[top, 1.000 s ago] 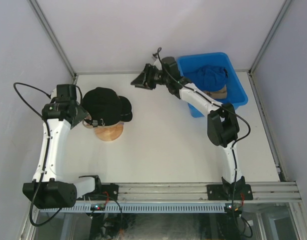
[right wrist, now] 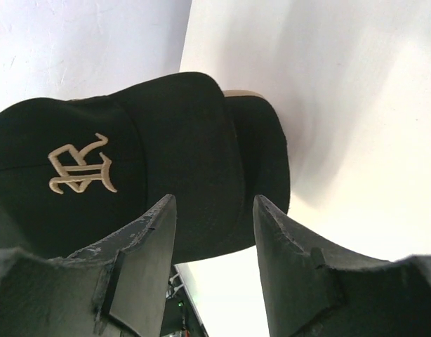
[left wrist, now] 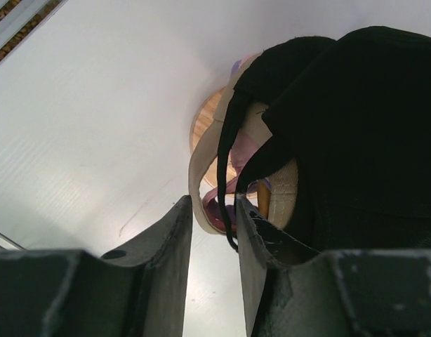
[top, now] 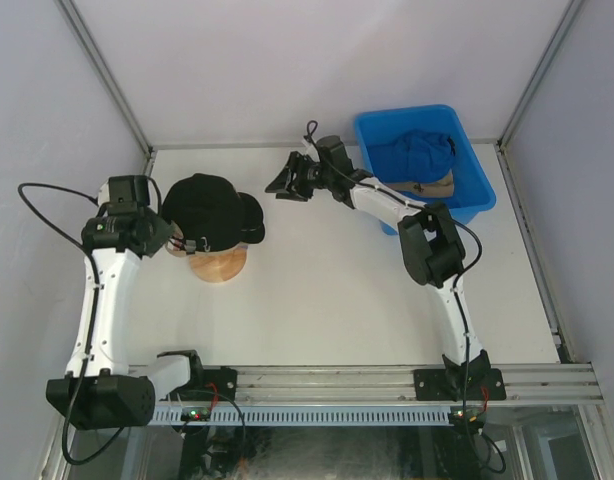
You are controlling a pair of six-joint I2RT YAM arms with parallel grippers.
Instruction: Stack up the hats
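A black cap sits over a tan cap on a round wooden stand; its brim points right in the top view. At the back of the caps is my left gripper, its fingertips a little apart. The black cap's thin strap runs down toward the gap between them, and I see no grip on it. Off the brim side, my right gripper is open and empty, apart from the cap in the top view. The black cap's front carries a tan letter.
A blue bin at the back right holds a blue cap and a tan cap. The right arm reaches past the bin's left side. Bare white table lies in the middle and front.
My right gripper is nearer the front than before. The left arm has shifted only slightly; the black cap looks unmoved.
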